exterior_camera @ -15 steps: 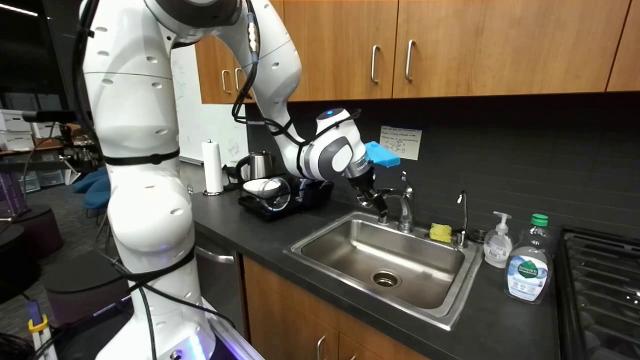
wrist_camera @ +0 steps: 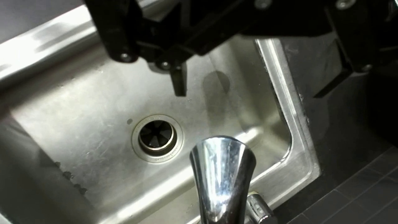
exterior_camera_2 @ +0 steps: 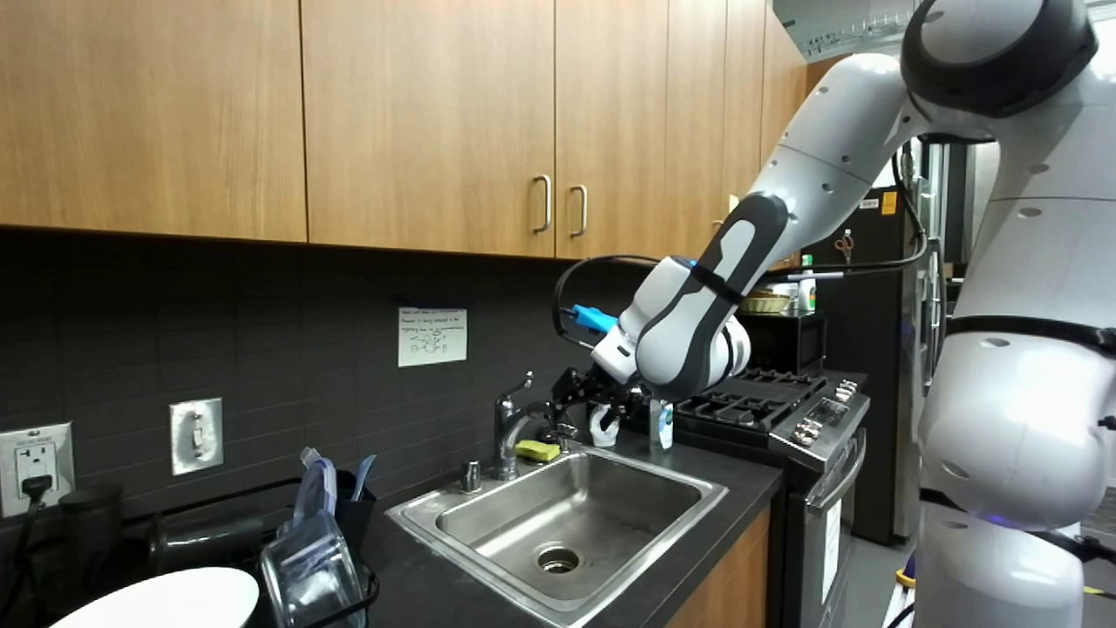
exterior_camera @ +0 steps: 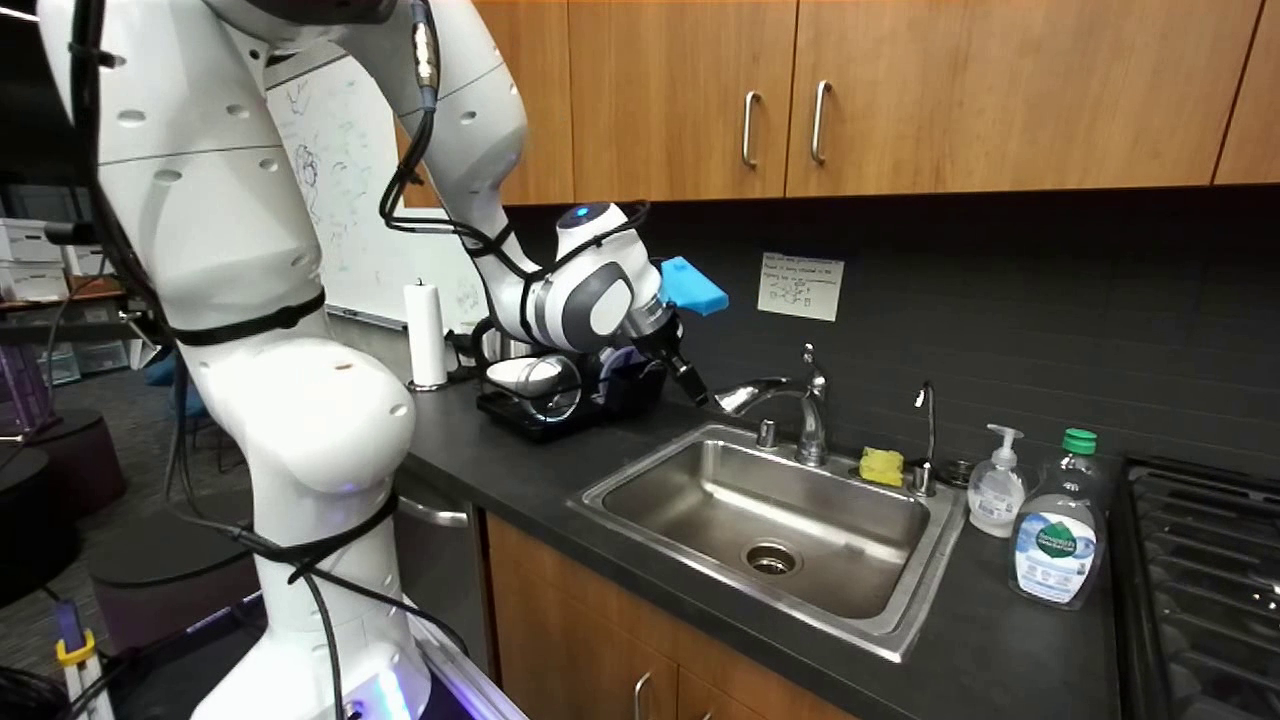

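Note:
The chrome faucet [exterior_camera: 813,414] stands behind the sink [exterior_camera: 600,494], its spout pointing left in exterior view 1. Just left of the spout's end, in that same view, my gripper [exterior_camera: 699,394] hangs above the counter's back part. In the wrist view my gripper is open, its two fingertips wide apart and nothing held between them. The flared spout end [wrist_camera: 223,168] appears below the fingers there, with the drain [wrist_camera: 157,138] to its left. Exterior view 2 has my dark gripper [exterior_camera_2: 588,396] partly behind the faucet [exterior_camera_2: 508,429]; its fingertips are hard to make out.
A yellow sponge [exterior_camera: 882,466] lies at the sink's back rim. Right of the sink stand a soap pump [exterior_camera: 996,486] and a green-capped bottle [exterior_camera: 1058,534], beside the stove [exterior_camera: 1212,576]. A dish rack [exterior_camera: 528,414] is at the left. The basin is empty.
In exterior view 1 my arm and gripper have moved left, and the gripper sits slightly higher. The spout's end, covered by the gripper before, is now visible.

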